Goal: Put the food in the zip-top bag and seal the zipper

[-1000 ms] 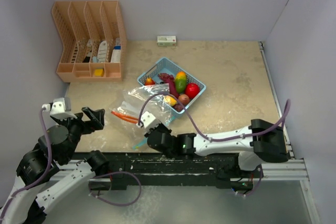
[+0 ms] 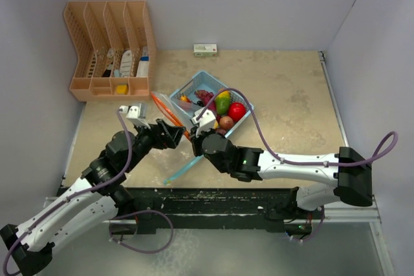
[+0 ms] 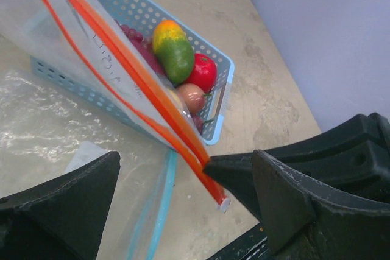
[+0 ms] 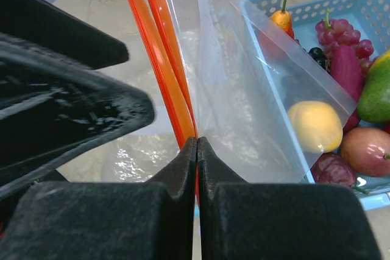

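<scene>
The clear zip top bag (image 3: 36,108) has an orange zipper (image 3: 131,68) that slants across the left wrist view, its two strips parted along much of their length. My right gripper is shut on the zipper's near end. My left gripper (image 2: 173,135) stands open beside the zipper, its fingers (image 3: 67,205) on either side of that end in its own wrist view and not closed on it. No food shows inside the bag. Toy food lies in a blue basket (image 3: 222,98), including a mango (image 3: 173,56), a red tomato (image 3: 203,72) and grapes (image 4: 341,36).
A light blue strip (image 2: 184,169) lies near the front of the table. An orange rack (image 2: 97,85) with a few items stands at the back left, and a small green-white box (image 2: 205,50) at the back. The table's right side is clear.
My left gripper has moved right, up to the bag's zipper. The right gripper has shifted right and toward the table's back, swinging the zipper to a steeper slant and drawing the bag off the basket's middle.
</scene>
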